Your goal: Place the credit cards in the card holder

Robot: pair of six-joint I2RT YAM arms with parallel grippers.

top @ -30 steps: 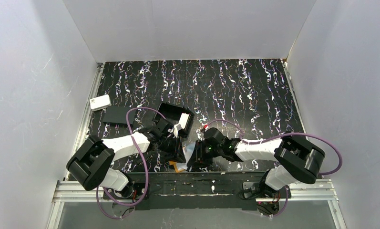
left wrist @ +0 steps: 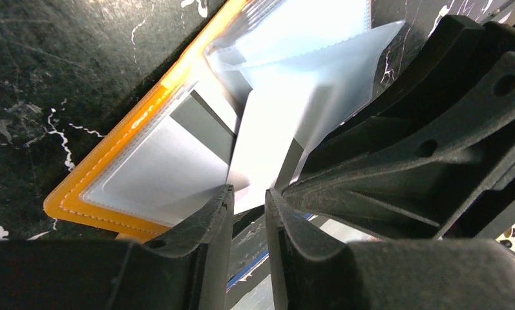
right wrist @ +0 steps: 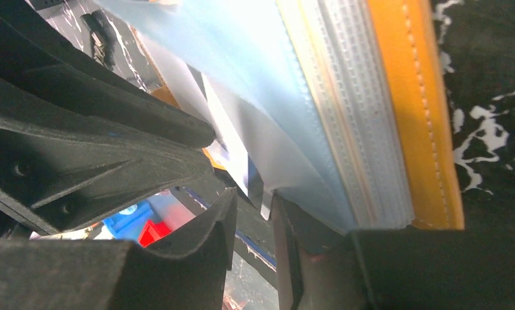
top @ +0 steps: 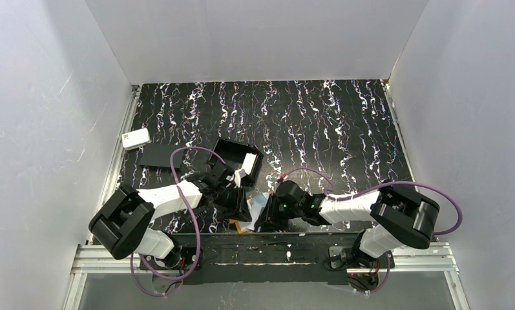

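Note:
The card holder has an orange stitched cover (left wrist: 148,119) and clear sleeves (left wrist: 345,58), which stand fanned open at the table's front edge. In the left wrist view, my left gripper is shut on a white layer (left wrist: 261,142) of the holder; whether this is a sleeve wall or a card in it, I cannot tell. My right gripper stands part open at the sleeves from the other side. A thin pale edge (right wrist: 266,203) lies by its right finger, apart from the left one. From above, the arms mostly cover the holder (top: 241,226).
Behind the left gripper sits a black open box (top: 232,145) with a white item (top: 249,163) in it. A dark flat panel (top: 161,156) and a small white box (top: 136,139) lie at the left. The table's back and right are clear.
My right gripper has shifted slightly to the right and toward the front edge. The left arm and the holder look almost unmoved.

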